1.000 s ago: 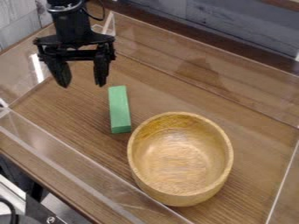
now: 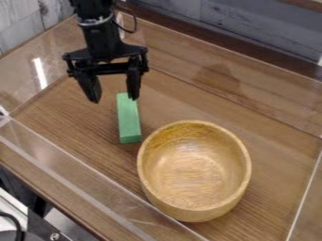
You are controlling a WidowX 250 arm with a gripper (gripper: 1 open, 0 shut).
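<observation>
My black gripper point(image 2: 111, 83) hangs in the upper left, open, with its two fingers apart and nothing between them. It is just above and to the left of a green rectangular block point(image 2: 128, 119), which lies flat on the wooden surface below it.
A large tan bowl point(image 2: 193, 193) sits at the lower right, near the block. The wooden tabletop point(image 2: 251, 104) is clear on the right side and behind the bowl. A clear panel edge runs along the lower left.
My gripper has moved to the right, toward the green block. The block and the bowl look unmoved.
</observation>
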